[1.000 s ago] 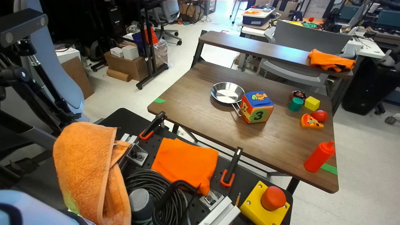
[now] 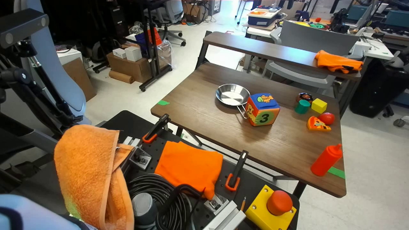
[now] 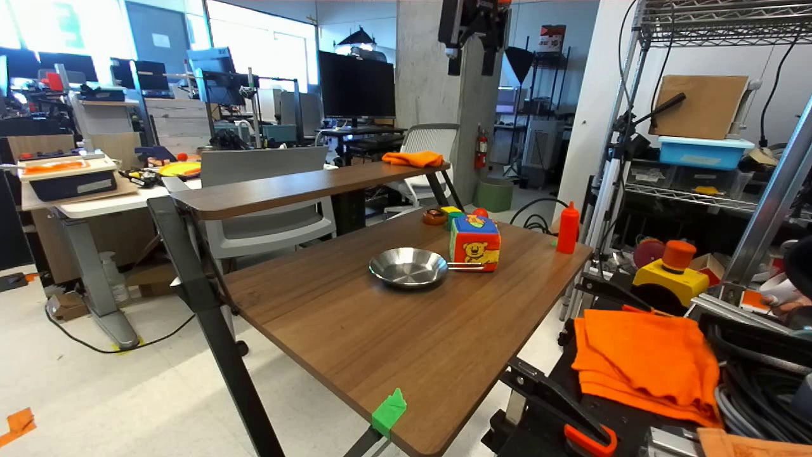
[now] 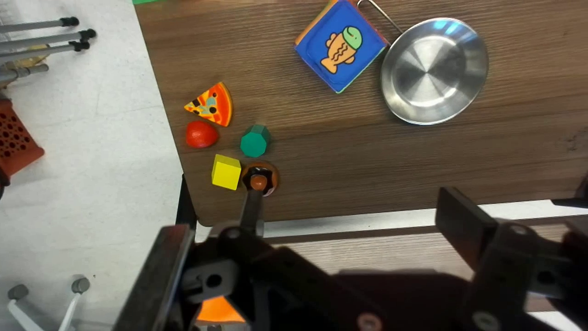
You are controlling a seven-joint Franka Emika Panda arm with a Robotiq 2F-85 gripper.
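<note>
High above the table, my gripper (image 3: 472, 67) hangs at the top of exterior view 2, its fingers apart. The wrist view looks down past the gripper, whose open fingers have nothing between them. A steel pan (image 4: 434, 71) rests on the table, its handle close against a soft picture cube (image 4: 342, 47). Grouped near one end are a pizza slice (image 4: 213, 105), a red tomato-like toy (image 4: 200, 134), a green block (image 4: 254, 141), a yellow cube (image 4: 226, 172) and a toy doughnut (image 4: 263, 177). A red squeeze bottle (image 2: 326, 160) stands upright near a front corner.
A raised shelf (image 2: 264, 49) runs along the back with an orange cloth (image 2: 337, 61) on it. Beside the front edge is a black cart with clamps, cables, another orange cloth (image 2: 189, 164) and a yellow-and-red stop button (image 2: 279, 203). The table in front of the pan is bare.
</note>
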